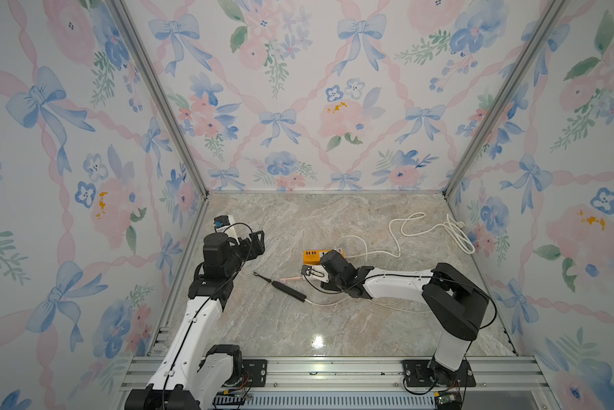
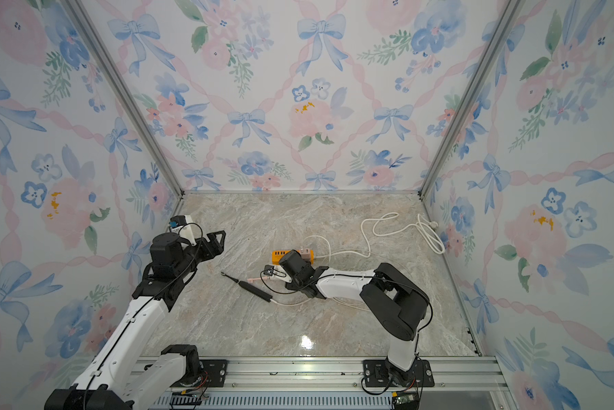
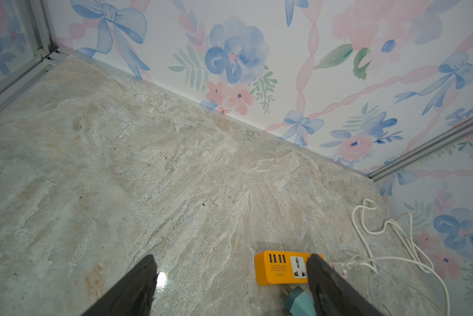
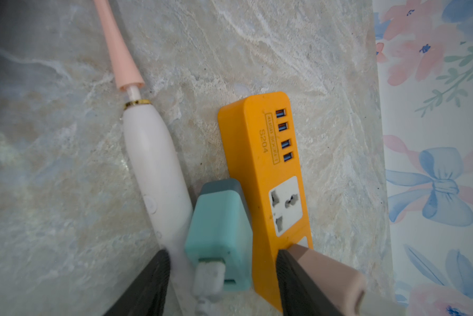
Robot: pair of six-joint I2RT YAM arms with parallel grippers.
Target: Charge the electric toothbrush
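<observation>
In the right wrist view a white toothbrush with a pink head cover lies on the marble table beside a teal charger block and an orange power strip. My right gripper stands open low over them, fingers either side of the teal block and the toothbrush's lower part; whether it touches is unclear. A pale pink plug sits at the strip. My left gripper is open and raised at the left of the table, nothing between its fingers.
A dark toothbrush with a cord lies left of centre. White cables are coiled at the back right. The back left of the table is clear.
</observation>
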